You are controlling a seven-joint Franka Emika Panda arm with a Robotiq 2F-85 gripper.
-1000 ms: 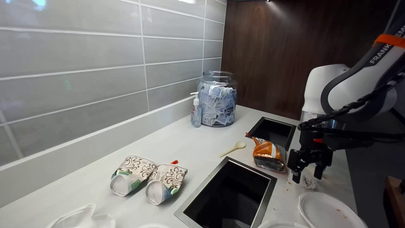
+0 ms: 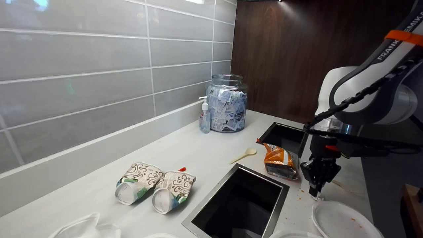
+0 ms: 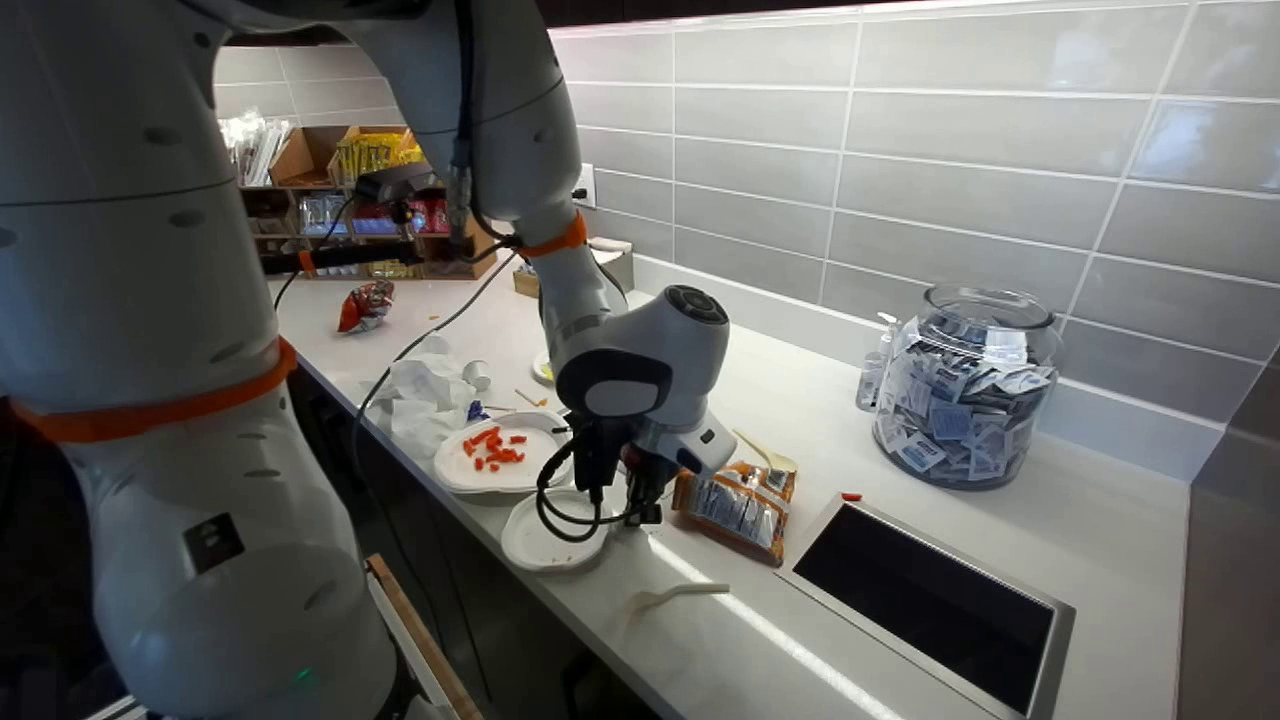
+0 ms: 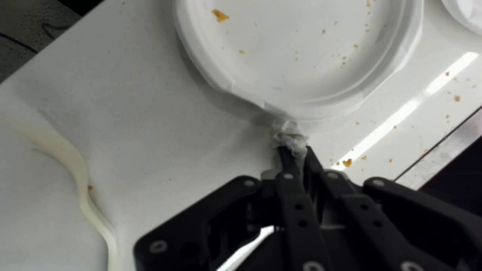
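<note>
My gripper is shut on a crumpled bit of white paper (image 4: 291,135), a tuft of which sticks out past the fingertips. In the wrist view the paper is right by the rim of a white plate (image 4: 289,54) dotted with orange crumbs; I cannot tell whether they touch. From exterior view 1, the gripper (image 2: 316,193) points down close above the counter, just behind the plate (image 2: 345,220). Most of the paper is hidden between the fingers.
An orange snack bag (image 2: 279,162) lies beside the gripper, near a dark framed opening (image 2: 242,202). A pale spoon (image 4: 81,171) rests on the counter to one side. Another plate (image 3: 510,420) holds red pieces. Two patterned cups (image 2: 174,190) lie tipped over, with a glass jar (image 2: 226,103) farther back.
The gripper stood open over the crumpled paper a second ago. Its fingers have come together around the paper, and it sits slightly lower and more to the left in exterior view 1.
</note>
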